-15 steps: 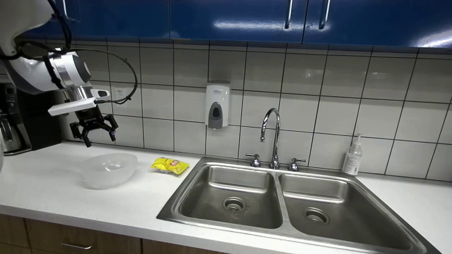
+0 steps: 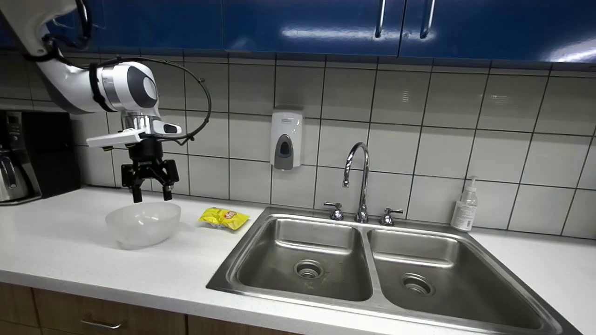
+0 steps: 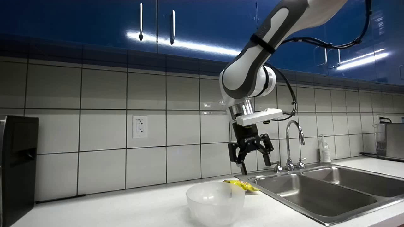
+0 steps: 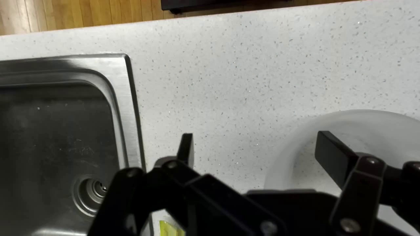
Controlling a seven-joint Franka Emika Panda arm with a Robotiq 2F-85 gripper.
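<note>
A translucent white bowl [image 2: 144, 226] stands upright on the counter, and no contents show inside it. To its right in the first exterior view lies a yellow packet [image 2: 224, 218], between the bowl and the sink. My gripper [image 2: 152, 196] hangs above the bowl's far rim, open and empty, its fingers pointing down. From the second exterior side, the gripper [image 3: 256, 168] is above the packet [image 3: 242, 185], behind the bowl [image 3: 216, 204]. In the wrist view one finger overlaps the bowl [image 4: 370, 118], while only a yellow corner of the packet [image 4: 168, 228] shows at the bottom.
A double steel sink [image 2: 369, 251] with a tall faucet [image 2: 362, 184] lies to the right. A soap bottle [image 2: 464, 206] stands at its back corner. At the far left is a coffee maker [image 2: 39, 153]. The counter in front of the bowl is clear.
My arm has moved right in the first exterior view, and the gripper has swung from tilted to nearly straight down and sits slightly lower. Bowl and packet have stayed in place.
</note>
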